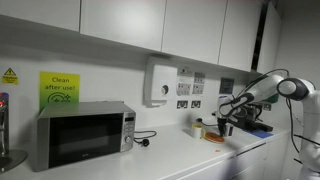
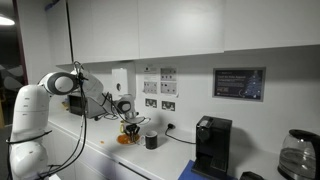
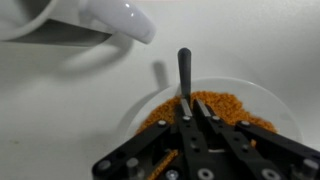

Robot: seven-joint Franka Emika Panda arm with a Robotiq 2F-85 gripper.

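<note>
A white dish [image 3: 270, 97] filled with small orange grains [image 3: 225, 105] lies below my gripper in the wrist view. A thin dark handle [image 3: 185, 68] reaches up from the fingertips, over the dish's rim. The fingers stand close together, and whether they grip the handle is unclear. What the handle belongs to is hidden. In exterior view 2 the arm bends down over the orange-looking dish [image 2: 126, 139] on the counter.
A white mug [image 3: 118, 14] stands near the dish. A second, dark-looking mug [image 2: 151, 140] is to its right, with a coffee machine [image 2: 212, 147] and glass jug [image 2: 298, 155] farther along. The microwave [image 1: 85, 135] is at left. Open counter [image 1: 165, 150] lies between microwave and dish.
</note>
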